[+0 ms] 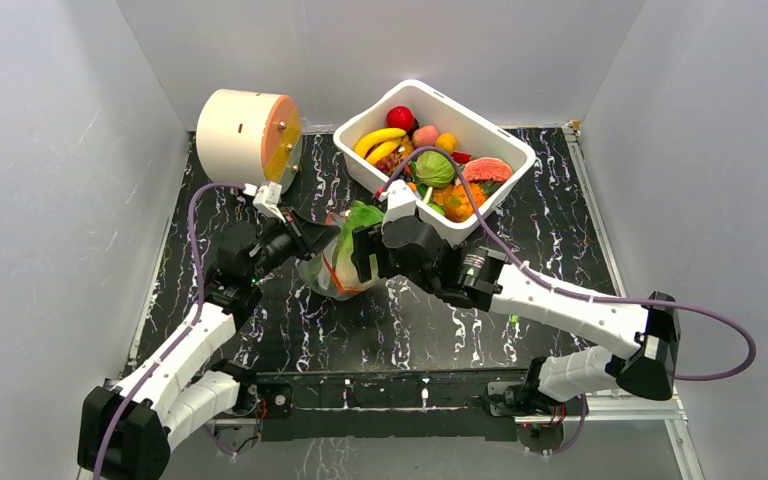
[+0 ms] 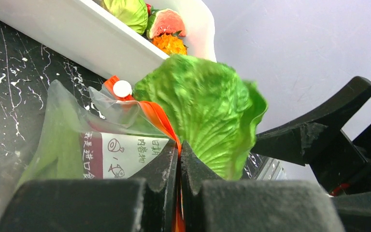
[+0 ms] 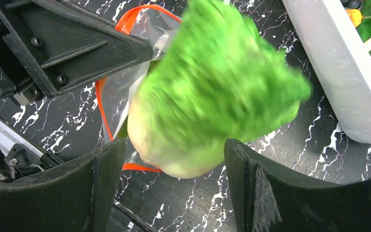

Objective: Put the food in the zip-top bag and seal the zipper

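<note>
My left gripper is shut on the orange-zippered rim of the clear bag (image 2: 60, 128), which has a printed label and something pale green inside. A large green leafy lettuce (image 2: 203, 111) stands at the bag's mouth, leaves sticking out above the zipper. In the right wrist view the lettuce (image 3: 217, 92) is blurred, its pale base at the orange-edged opening. My right gripper is open, its fingers wide apart behind that base, with a gap showing on the right side. From the top view the right gripper (image 1: 364, 254) covers part of the lettuce (image 1: 362, 217).
A white bin (image 1: 345, 160) of assorted toy fruit and vegetables stands close behind the bag. At the back left is a cream cylinder (image 1: 230, 135) with an orange face. Dark marbled table (image 1: 550, 240) lies bare on the right.
</note>
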